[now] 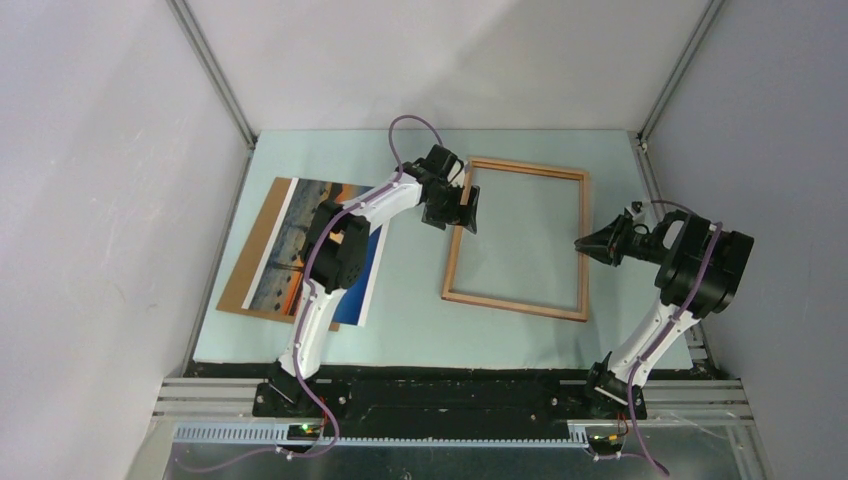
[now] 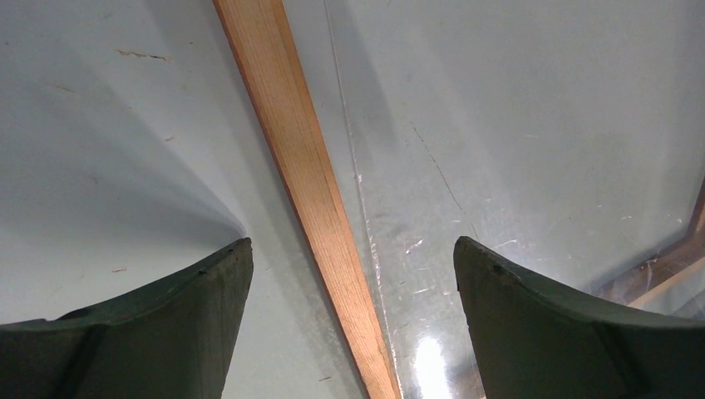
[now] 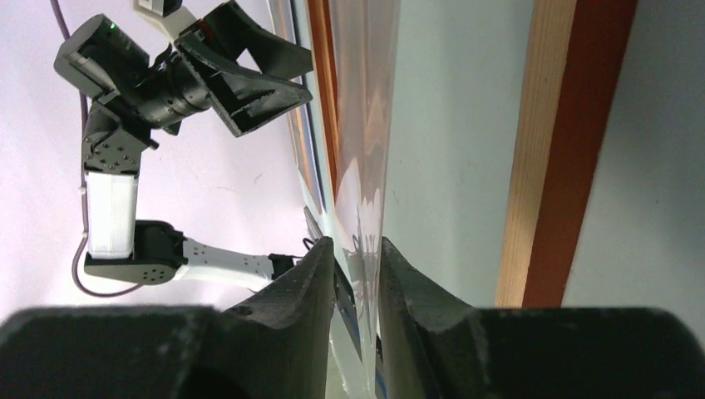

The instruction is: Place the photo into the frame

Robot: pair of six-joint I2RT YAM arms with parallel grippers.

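The wooden frame [image 1: 517, 308] lies on the right half of the table, with a clear sheet [image 2: 432, 208] in it. Over its left side, my left gripper [image 1: 470, 212] stands open, its fingers [image 2: 187, 307] to either side of the wooden bar [image 2: 308, 174]. At the right side of the frame is my right gripper [image 1: 580, 246]; in the right wrist view its fingers [image 3: 291, 299] are a small gap apart, with the edge of a clear sheet [image 3: 366, 125] running between them. The photo [image 1: 268, 265] lies at the left, partly hidden under the left arm.
A brown board [image 1: 236, 285] lies beneath the photo and sticks out at its left. Bare table [image 1: 410, 270] separates photo and frame. White walls enclose the table at the back and sides.
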